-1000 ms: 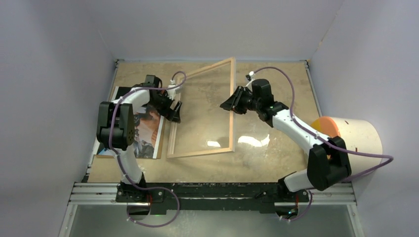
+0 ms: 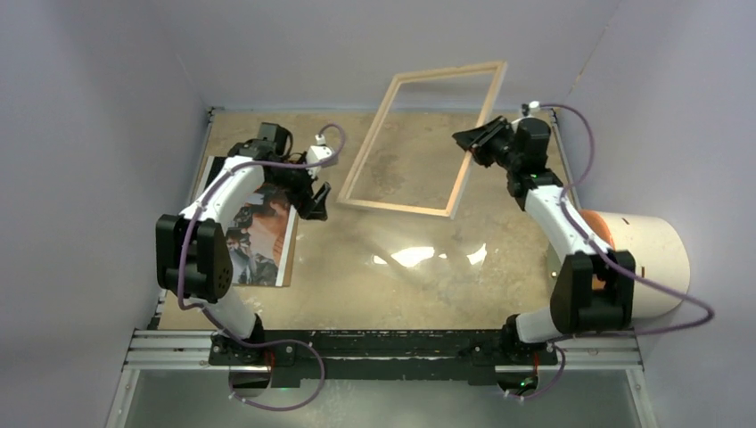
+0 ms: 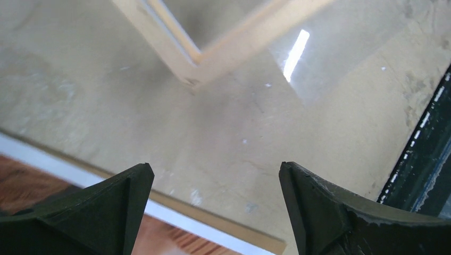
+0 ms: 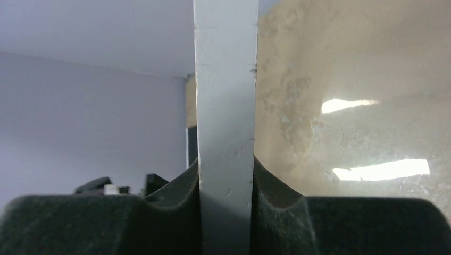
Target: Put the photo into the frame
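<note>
The empty-looking pale wooden frame (image 2: 397, 209) hangs tilted above the table in the top view, the table showing through it. My right gripper (image 2: 472, 143) is shut on its right side bar; in the right wrist view the bar (image 4: 226, 95) runs between the fingers. On the left of the table lies the photo (image 2: 254, 236), on a board with a white border and brown edge, partly hidden by my left arm. Open and empty, my left gripper (image 2: 314, 203) is above the photo's right edge. A blurred frame corner (image 3: 191, 74) appears beyond its fingers (image 3: 314, 207).
A large white cylinder with an orange end (image 2: 651, 259) lies at the right by the right arm. Bright reflections (image 2: 413, 257) mark the bare middle of the table (image 2: 374, 299). A wall stands close behind the raised frame.
My right gripper has carried the frame up, right and toward the back, turning and tilting it. It has come away from beside the photo. The left gripper shifted slightly and remains open.
</note>
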